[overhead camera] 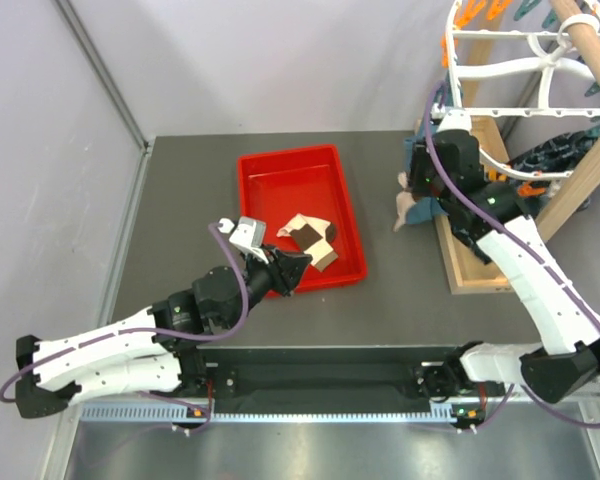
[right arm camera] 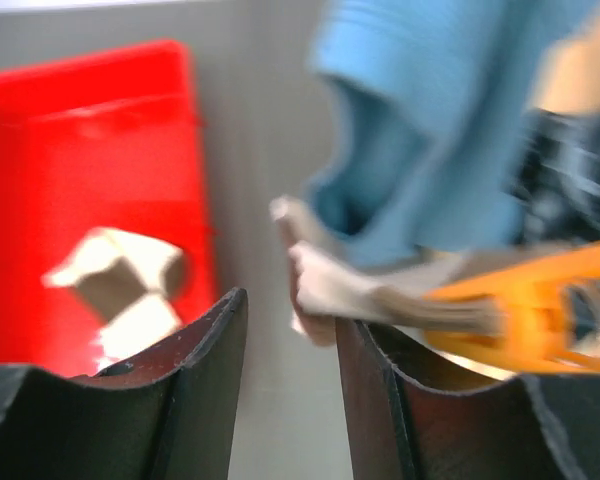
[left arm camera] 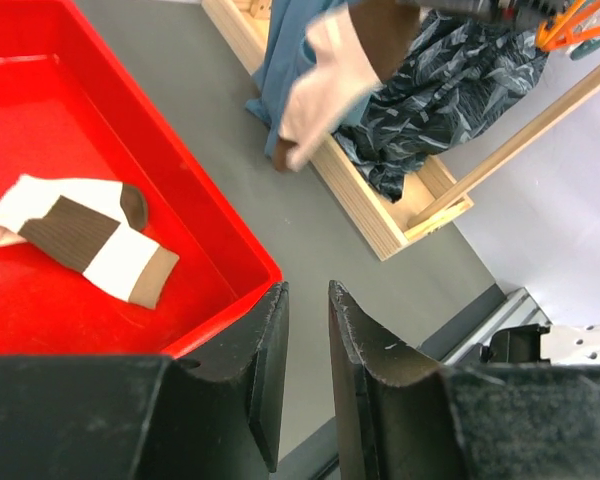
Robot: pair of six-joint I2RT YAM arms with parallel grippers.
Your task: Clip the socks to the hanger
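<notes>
The white hanger (overhead camera: 548, 68) with orange and teal clips hangs at the upper right. My right gripper (overhead camera: 425, 180) is raised under it, shut on a pale sock (overhead camera: 403, 200), blurred close up beside an orange clip (right arm camera: 520, 320) in the right wrist view. A blue cloth (left arm camera: 290, 70) hangs just behind the sock. More socks, cream and brown (overhead camera: 310, 238), lie in the red bin (overhead camera: 300, 282). My left gripper is over the table by the bin's front edge, part open with nothing between its fingers.
A wooden box (overhead camera: 470, 282) with dark crumpled fabric (left arm camera: 440, 90) stands beneath the hanger at the right. The table (overhead camera: 180, 200) is clear left of the bin and between bin and box's front.
</notes>
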